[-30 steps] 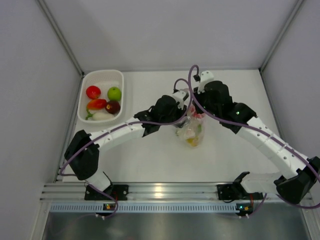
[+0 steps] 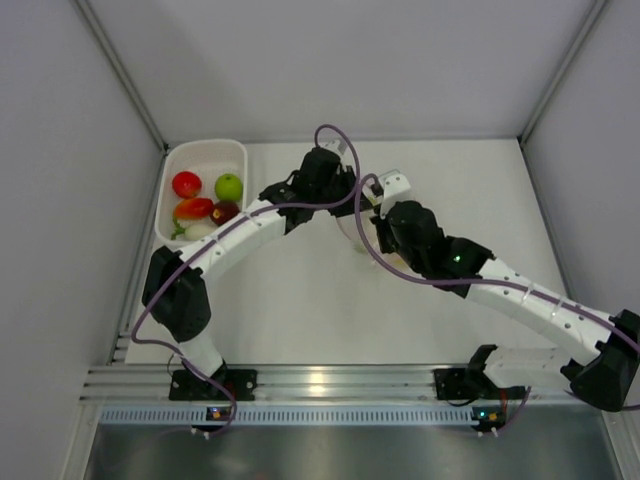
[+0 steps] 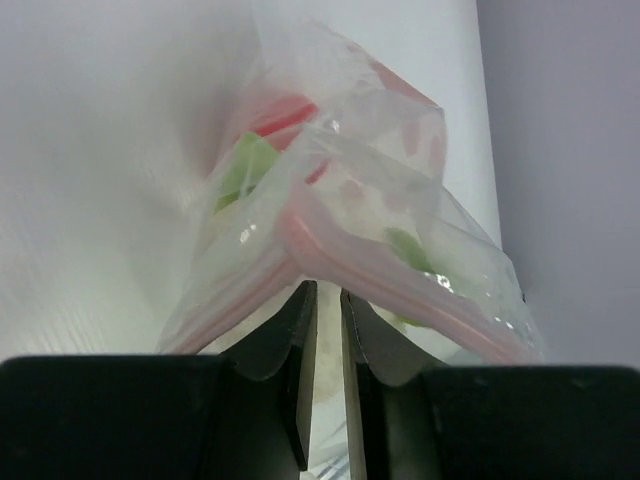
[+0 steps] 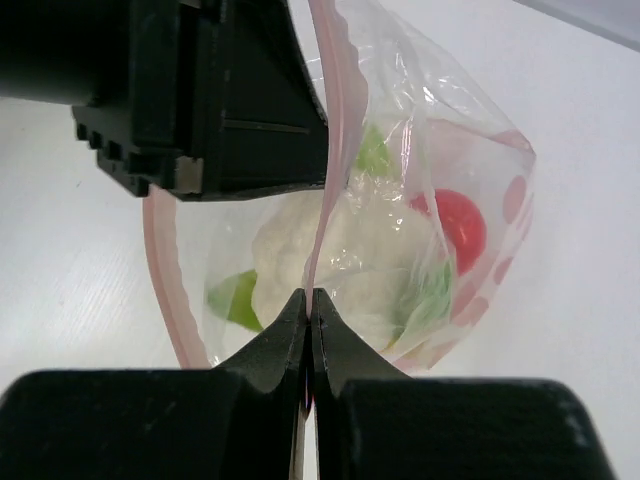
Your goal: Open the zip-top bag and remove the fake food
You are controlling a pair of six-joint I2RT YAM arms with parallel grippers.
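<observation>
The clear zip top bag with pink edges holds fake food, including red, green and cream pieces; it sits at the centre, mostly hidden by both arms in the top view. My left gripper is at the bag's opening below a pink seal; its fingers are close together, what is between them unclear. In the right wrist view its black body reaches into the bag from the upper left. My right gripper is shut on the bag's pink edge strip, which runs upward from between its fingertips.
A white bin with red, green, orange, purple and white fake food stands at the back left. The table's front and right are clear. Walls border the sides and back.
My left gripper has moved back and slightly left over the last second; my right gripper has come forward and left, toward the bag's front.
</observation>
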